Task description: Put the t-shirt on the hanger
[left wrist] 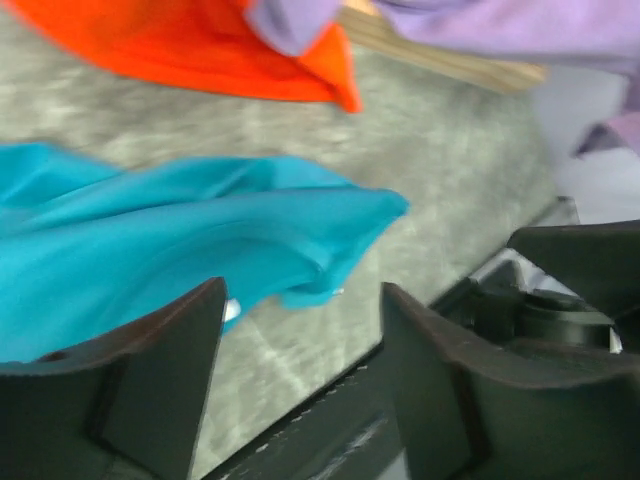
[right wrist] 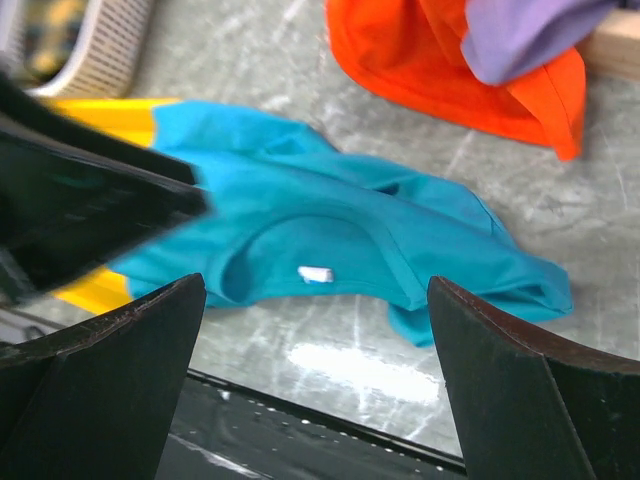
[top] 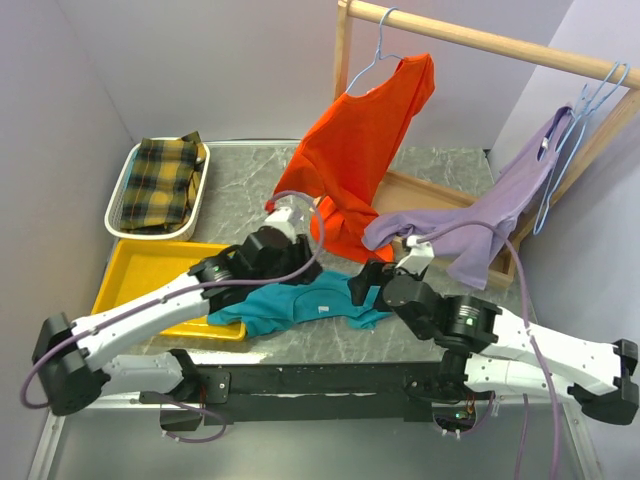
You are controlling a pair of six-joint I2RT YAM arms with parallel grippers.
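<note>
A turquoise t-shirt [top: 290,305] [left wrist: 190,240] [right wrist: 340,230] lies crumpled on the grey counter, partly over the yellow tray. My left gripper [top: 308,258] is above it, fingers apart with nothing visible between them in its wrist view. My right gripper [top: 365,285] stands open over the shirt's right part, its fingers empty. Blue hangers [top: 580,140] hang at the right end of the wooden rail.
An orange shirt [top: 370,140] hangs on a hanger, its hem near the counter. A lavender garment [top: 500,200] hangs at right. The yellow tray [top: 135,285] and a basket [top: 112,210] with plaid cloth stand at left.
</note>
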